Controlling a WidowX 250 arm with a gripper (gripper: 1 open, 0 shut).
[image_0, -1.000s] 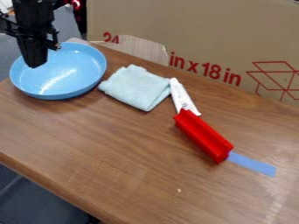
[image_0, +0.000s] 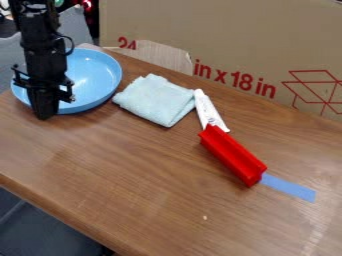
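My black gripper (image_0: 44, 108) is low at the front left of the blue plate (image_0: 96, 72), its fingertips at the plate's near rim. It looks shut, with nothing visible between its fingers, though the dark parts overlap and hide detail. The arm covers the left part of the plate.
A folded pale cloth (image_0: 155, 100) lies right of the plate, with a white-handled object (image_0: 210, 111) beside it. A red block (image_0: 233, 155) and a blue strip (image_0: 289, 186) lie to the right. A cardboard box (image_0: 227, 40) stands behind. The front of the table is clear.
My gripper has come down from above the back left of the plate to its near rim. The other objects have not visibly moved.
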